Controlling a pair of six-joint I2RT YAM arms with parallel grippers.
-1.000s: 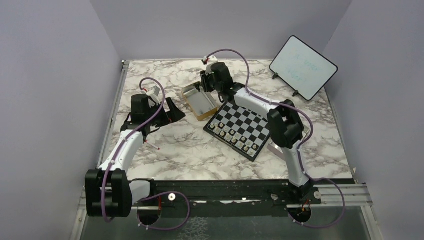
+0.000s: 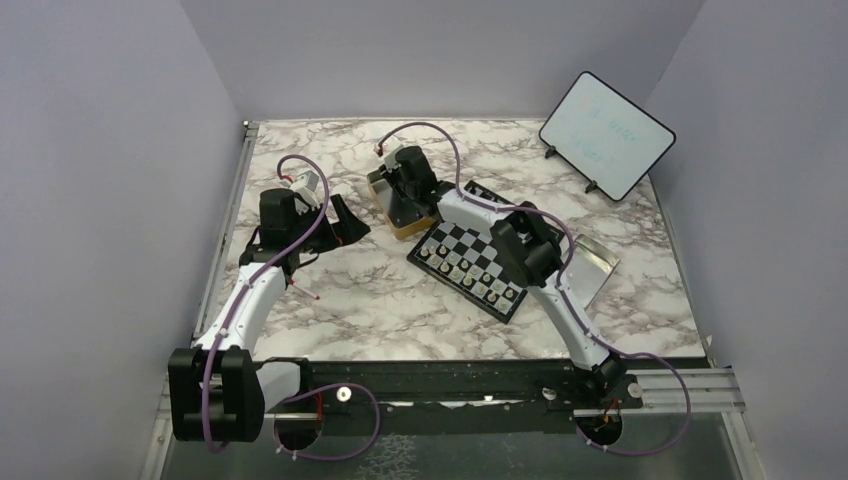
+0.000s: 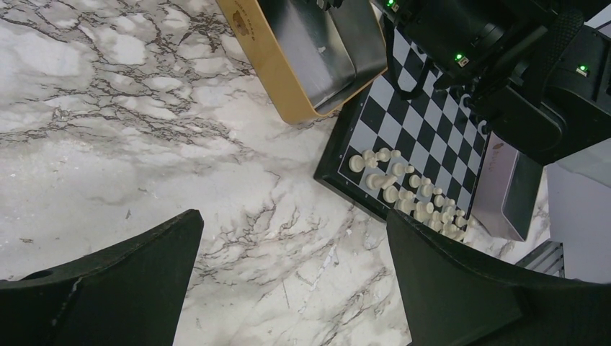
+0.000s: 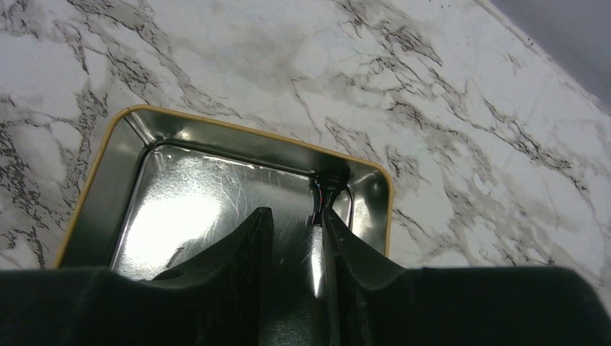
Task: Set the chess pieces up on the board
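Note:
The chessboard [image 2: 460,245] lies right of centre, partly under the right arm. White pieces [image 3: 393,180] stand in rows along its near edge; the squares visible beyond them are bare. A gold-rimmed metal box [image 4: 238,130] sits at the board's upper left. One black chess piece [image 4: 328,194] lies in a corner of that box. My right gripper is over the box, its fingers part open with a narrow gap and nothing seen between them; the piece shows just beyond the fingertips. Left of the box, my left gripper stands wide open and empty above bare table.
A second metal box [image 2: 597,255] stands right of the board, partly behind the right arm. A whiteboard [image 2: 607,135] leans at the back right. A pen-like object [image 2: 304,290] lies near the left arm. The front middle of the table is clear.
My right arm has swung left and its gripper has come down over the gold-rimmed box. The left arm stays essentially still, and the white pieces look unchanged.

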